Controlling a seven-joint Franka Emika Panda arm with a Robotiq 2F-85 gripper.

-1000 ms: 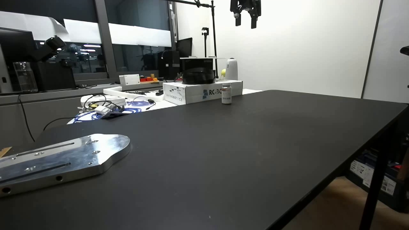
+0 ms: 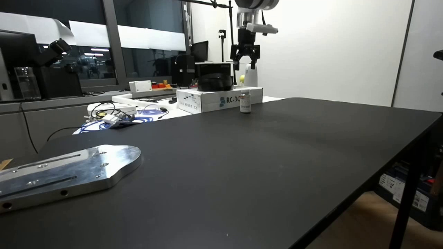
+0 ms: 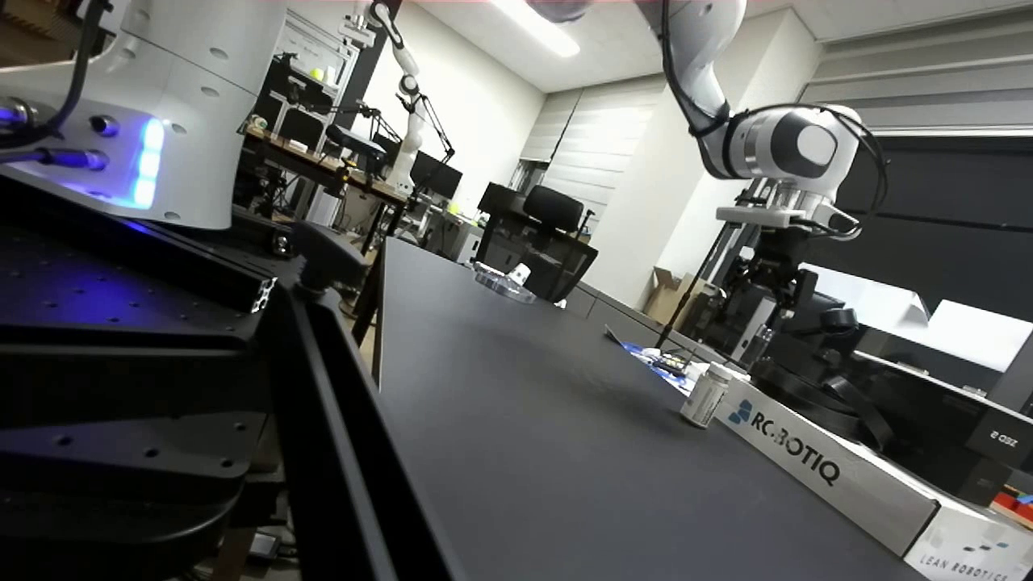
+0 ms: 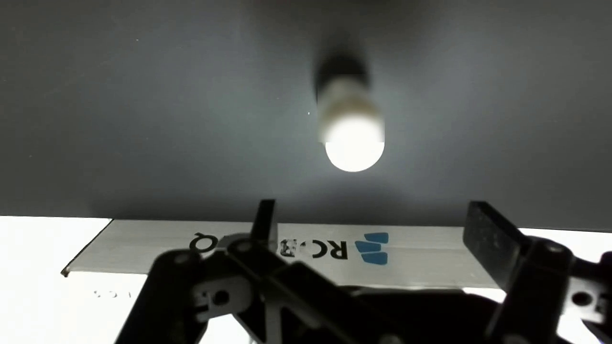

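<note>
A small pale bottle with a white cap (image 2: 245, 102) stands upright on the black table, close in front of the Robotiq box. In the second exterior view the same bottle (image 3: 707, 395) is by the box's lettered side. From above, the wrist view shows its bright cap (image 4: 354, 143), slightly blurred, ahead of the fingertips. My gripper (image 2: 245, 66) hangs above the bottle's height, pointing down, clearly apart from it. Its fingers (image 4: 494, 243) are spread wide, and nothing is held between them.
The white Robotiq box (image 3: 823, 455) carries dark gear on top and lines the table's edge behind the bottle. A flat metal plate (image 2: 70, 170) lies at the near left, and cables (image 2: 120, 118) are heaped beyond the table. Most of the black tabletop (image 2: 232, 174) is bare.
My gripper has come down and shifted slightly left in the first exterior view, with more of the arm showing. The bottle stands where it was.
</note>
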